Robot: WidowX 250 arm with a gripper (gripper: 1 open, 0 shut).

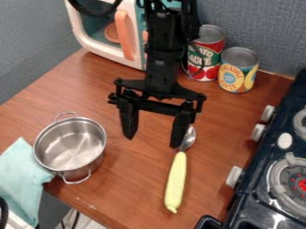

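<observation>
My black gripper [153, 131] hangs over the middle of the wooden counter [131, 192], its two fingers spread wide and nothing between them. Below its right finger lies a spoon [188, 138], its thick pale yellow handle pointing to the front. A steel pot [70, 148] with handles stands to the gripper's left.
A stove [273, 179] fills the right edge. Two cans, a red one [205, 58] and a yellow one [237, 76], stand at the back beside a microwave [96, 27]. A teal cloth [18, 179] lies at the left edge.
</observation>
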